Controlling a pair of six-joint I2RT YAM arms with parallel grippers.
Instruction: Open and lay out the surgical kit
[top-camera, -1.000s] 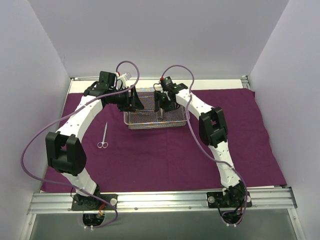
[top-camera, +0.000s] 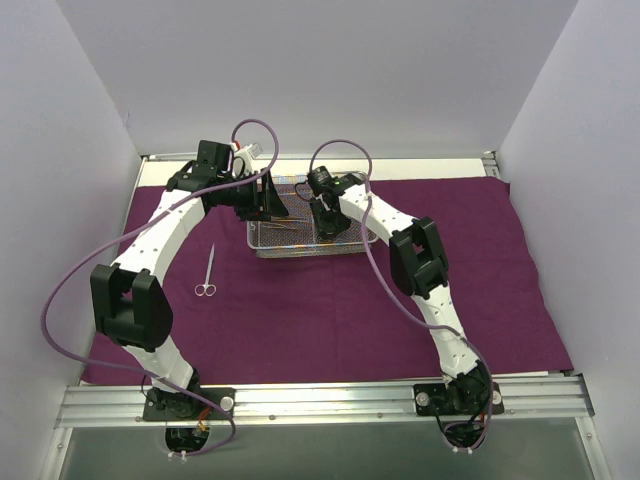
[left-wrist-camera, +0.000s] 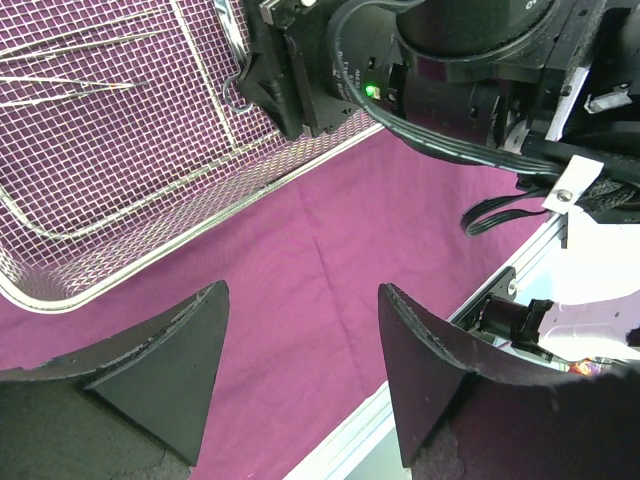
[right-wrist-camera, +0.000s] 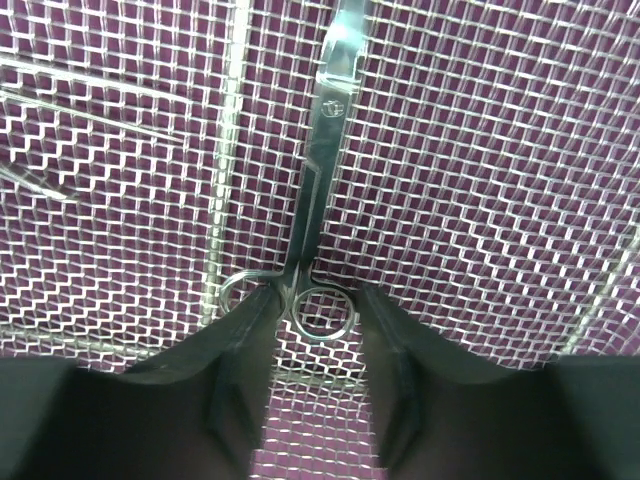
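Note:
Silver scissors (right-wrist-camera: 318, 165) lie on the mesh floor of a wire tray (top-camera: 312, 252). At their finger rings my right gripper stands part open, one finger overlapping the left ring and the other just beside the right ring; whether they touch cannot be told. My left gripper is open and empty, held over the tray's left side in the top view. Thin metal instruments (left-wrist-camera: 80, 85) rest in the tray's left part. A second pair of scissors (top-camera: 209, 272) lies on the purple cloth (top-camera: 290, 330), left of the tray.
Both arms reach over the tray from the front, and the right gripper's body (left-wrist-camera: 440, 70) is close to the left one. Cloth in front of the tray and to its right is bare. Grey walls (top-camera: 320, 75) enclose the back and sides.
My right gripper has moved left and toward the front of the tray, down to the scissors' rings, now hiding them in the top view. The left arm has stayed nearly still.

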